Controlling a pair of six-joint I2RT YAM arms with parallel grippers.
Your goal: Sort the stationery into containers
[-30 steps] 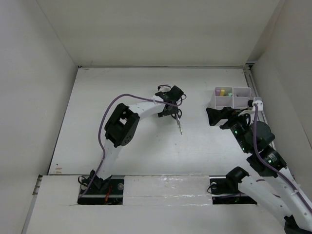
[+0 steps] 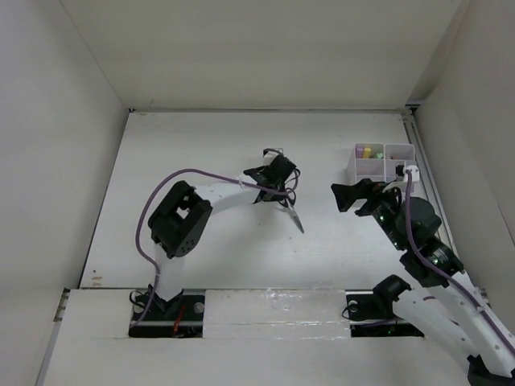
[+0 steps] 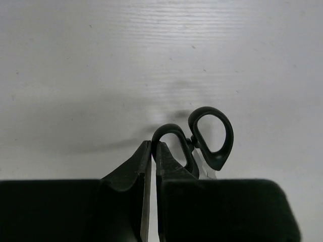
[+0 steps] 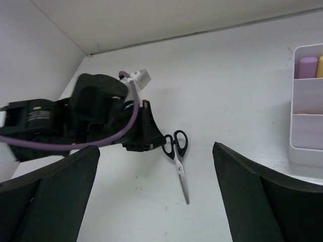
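Black-handled scissors [image 4: 177, 146] hang from my left gripper, whose fingers are shut on the rim of one handle loop. In the left wrist view both loops show beside the fingertips, while most of the blades are hidden. The silvery blades [image 2: 295, 219] point toward the table's front in the top view. A shadow apart from the handles suggests they are off the table. My right gripper stands open and empty, its two fingers wide apart. To its far side is the white divided container [image 2: 368, 169] at the back right.
Inside the container's back-left compartment lie a purple piece [image 4: 307, 67], a yellow piece [image 2: 367, 153] and a green piece [image 2: 379, 156]. White walls enclose the table [image 2: 177, 141]. Its left side and front middle are clear.
My left gripper and the scissors have moved a little toward the table's front. The left arm has shifted left with them. My right arm has moved slightly left.
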